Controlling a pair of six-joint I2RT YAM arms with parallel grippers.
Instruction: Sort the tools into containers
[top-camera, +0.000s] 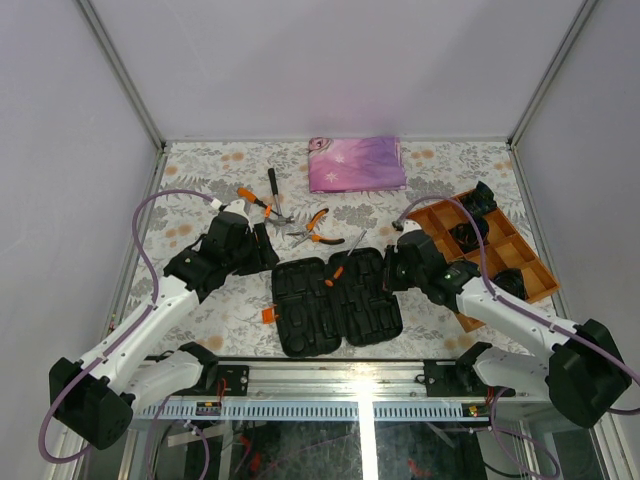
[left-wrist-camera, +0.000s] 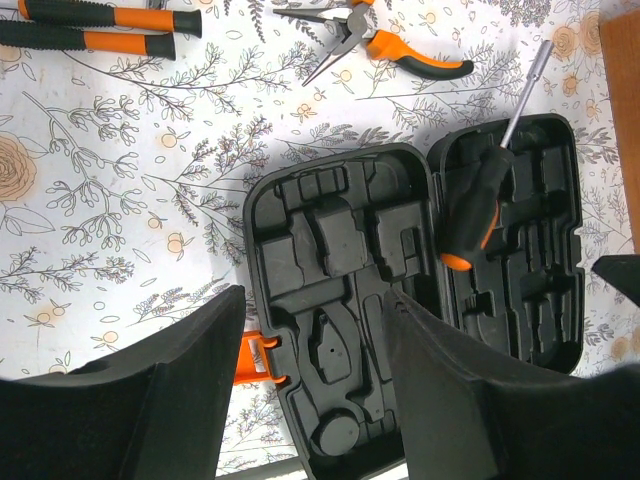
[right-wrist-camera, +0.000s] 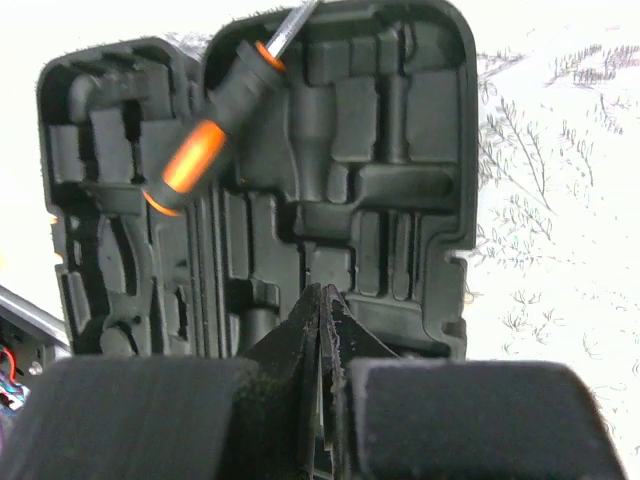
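A black-and-orange screwdriver (left-wrist-camera: 477, 208) lies across the upper part of the black tool case (left-wrist-camera: 342, 243), its handle near the hinge and its shaft reaching past the far rim. The right wrist view has the same screwdriver (right-wrist-camera: 215, 130) at upper left, clear of my right gripper, whose fingertips meet with nothing between them above the right half of the case. My left gripper stands open and empty over the left half. Pliers (top-camera: 317, 228) with orange handles and two more long-handled tools, one of them black (top-camera: 275, 190), lie behind the case.
At the right stands a wooden divided box (top-camera: 525, 262) with black items in some compartments. A pink-purple cloth package (top-camera: 355, 165) lies at the back. An orange latch (top-camera: 268, 315) sticks out from the case's left side.
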